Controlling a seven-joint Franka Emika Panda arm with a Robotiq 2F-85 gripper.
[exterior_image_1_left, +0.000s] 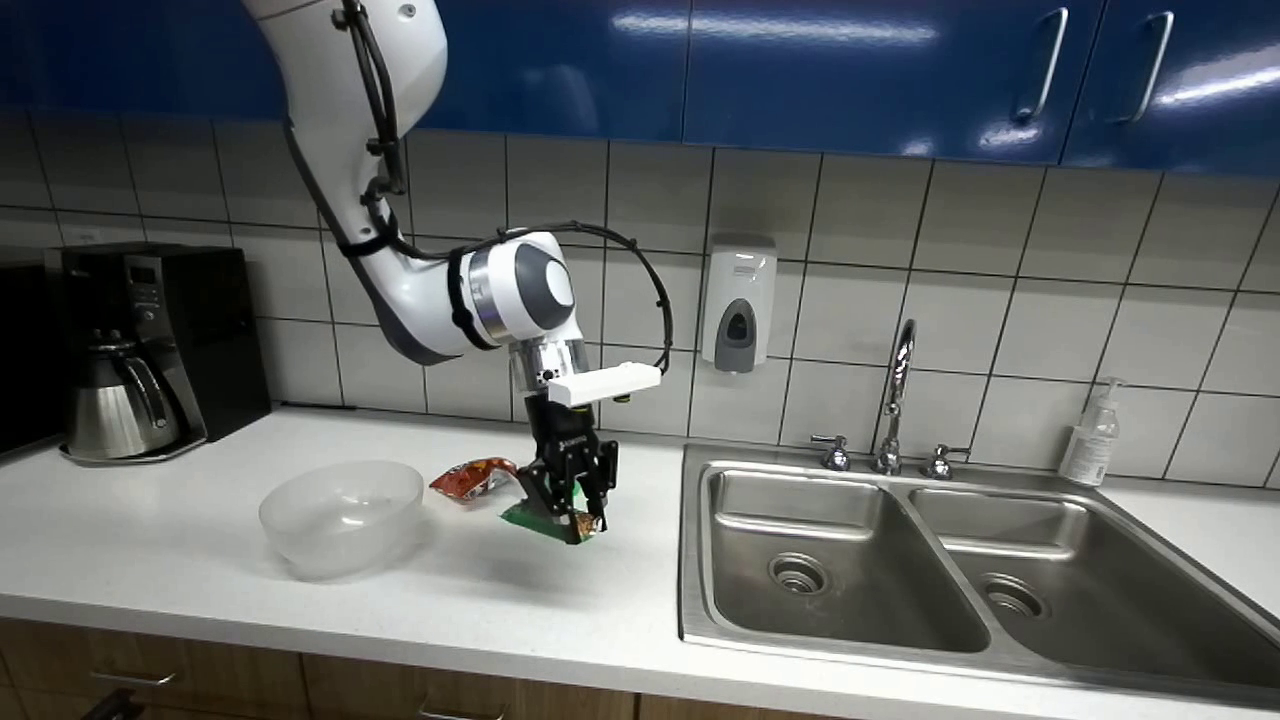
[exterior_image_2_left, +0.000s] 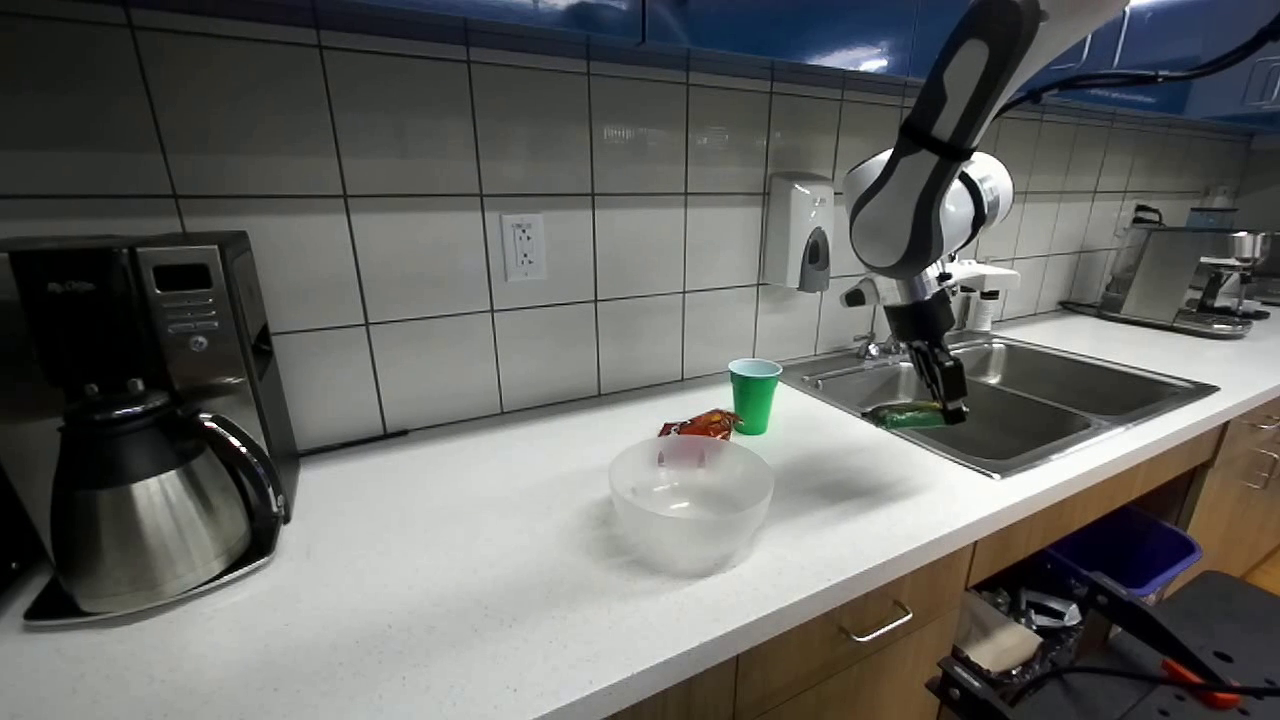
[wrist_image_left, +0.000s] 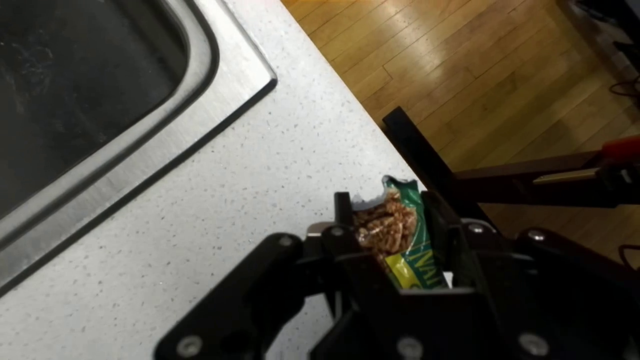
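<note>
My gripper (exterior_image_1_left: 583, 529) is shut on a green-wrapped snack bar (wrist_image_left: 391, 231) above the counter. The wrapper's brown food picture and yellow patch lie between the two fingers in the wrist view. In exterior view 2 the bar (exterior_image_2_left: 908, 415) juts out sideways from the fingers, in front of the sink as seen from there. A red snack packet (exterior_image_1_left: 470, 479) lies on the counter behind the frosted bowl (exterior_image_1_left: 342, 516). Beside that packet a green cup (exterior_image_2_left: 753, 395) stands upright; the gripper mostly hides it in exterior view 1.
A double sink (exterior_image_1_left: 840, 540) with a faucet (exterior_image_1_left: 896, 396) takes up the counter's right side. On the left stands a coffee maker (exterior_image_2_left: 156, 420). Bare counter (exterior_image_1_left: 528, 612) shows between bowl and sink. The counter's front edge is close by in the wrist view.
</note>
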